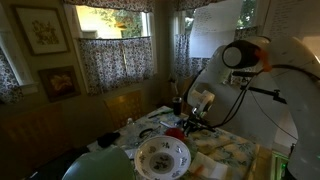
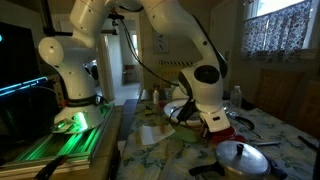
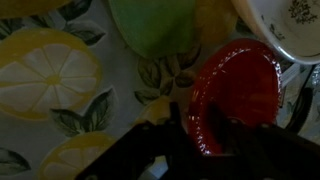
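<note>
A red bowl (image 3: pixel 240 88) lies on the fruit-print tablecloth (image 3: pixel 125 80) in the wrist view, its near side covered by my dark fingers. My gripper (image 2: pixel 224 157) points down at the table in exterior view 2, its fingers apart, with red (image 2: pixel 228 135) showing right behind it. In exterior view 1 the red bowl (image 1: pixel 175 133) is small, just left of the gripper. The wrist view is too dark at the fingertips to tell whether the bowl's rim is between them.
A white patterned bowl (image 1: pixel 162 158) stands close to the red bowl. A lidded metal pot (image 2: pixel 242 160) is near the gripper. Green and orange items (image 3: pixel 150 22) lie beside the bowl. Bottles and utensils occupy the table's far side.
</note>
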